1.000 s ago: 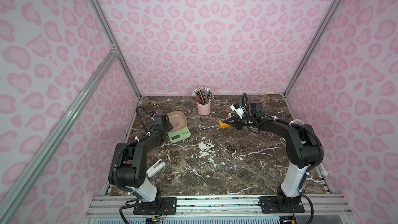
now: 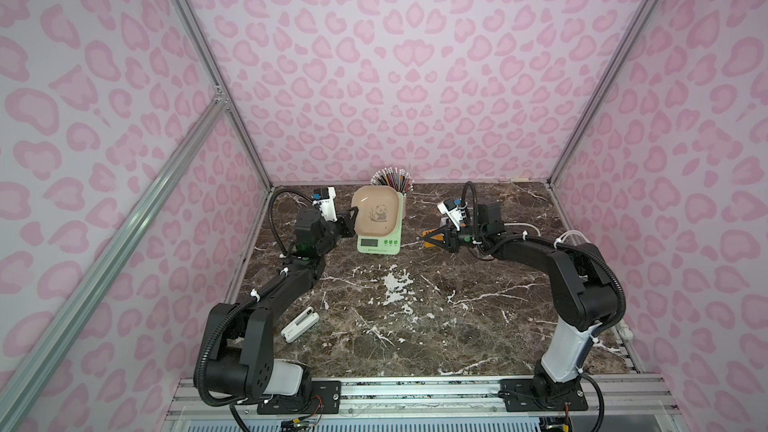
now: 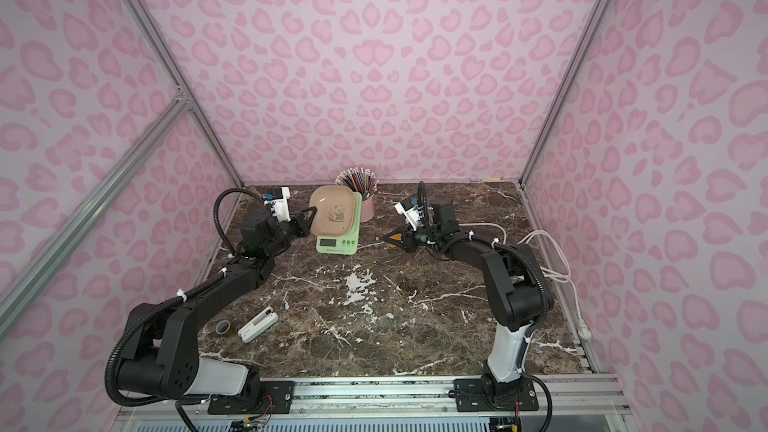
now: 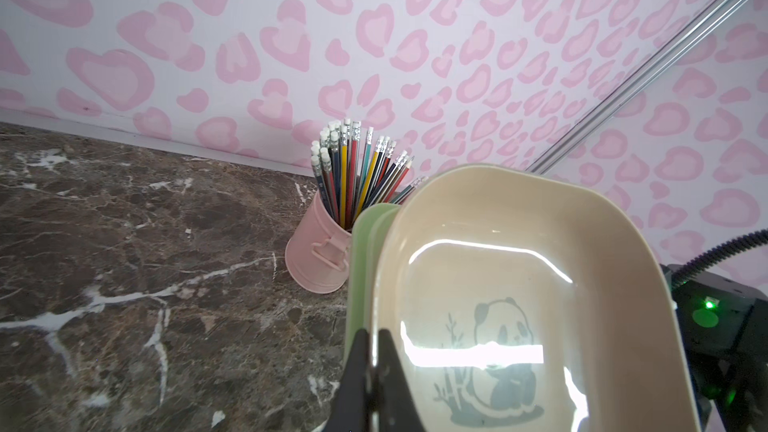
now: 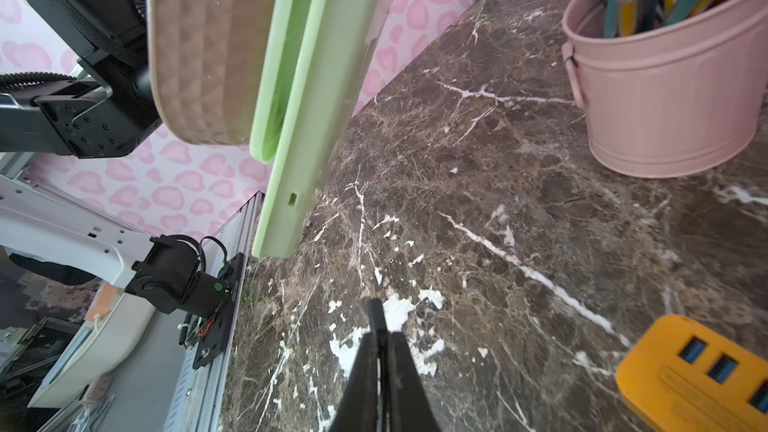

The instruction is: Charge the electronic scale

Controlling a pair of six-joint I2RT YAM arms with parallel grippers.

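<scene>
My left gripper is shut on the rim of the beige panda bowl (image 4: 488, 288); the green scale (image 2: 379, 244) is lifted with it, tilted, its display facing front in the top views. In the right wrist view the scale's side (image 5: 312, 136) hangs above the table. My right gripper is shut with nothing visible between its fingertips, low beside an orange power strip (image 5: 688, 368) and apart from the scale.
A pink pencil bucket (image 5: 664, 96) stands behind the scale. A white stapler-like object (image 2: 299, 324) lies front left, white cables (image 3: 560, 264) at the right. The centre front is clear.
My left gripper has raised the scale and bowl and moved them right, toward the middle, now in front of the pencil bucket. The right arm has shifted slightly.
</scene>
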